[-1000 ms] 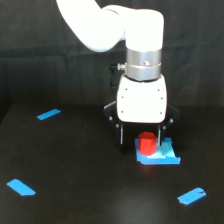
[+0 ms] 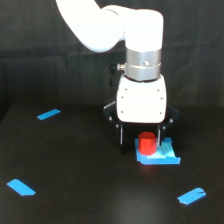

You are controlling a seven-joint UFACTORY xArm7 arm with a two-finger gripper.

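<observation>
My gripper (image 2: 141,136) points down from the white arm, its two dark fingers far apart near the ends of the white hand. A small red object (image 2: 147,146) shows just below the hand, toward the right side of the gap. It appears to sit at a light-blue object (image 2: 167,153), perhaps a small tray or block, on the dark table. Whether the red object lies between the fingers or behind them I cannot tell.
Blue strips lie flat on the dark table: one at the back left (image 2: 48,114), one at the front left (image 2: 21,187) and one at the front right (image 2: 191,196). The left and front middle are clear. A dark curtain hangs behind.
</observation>
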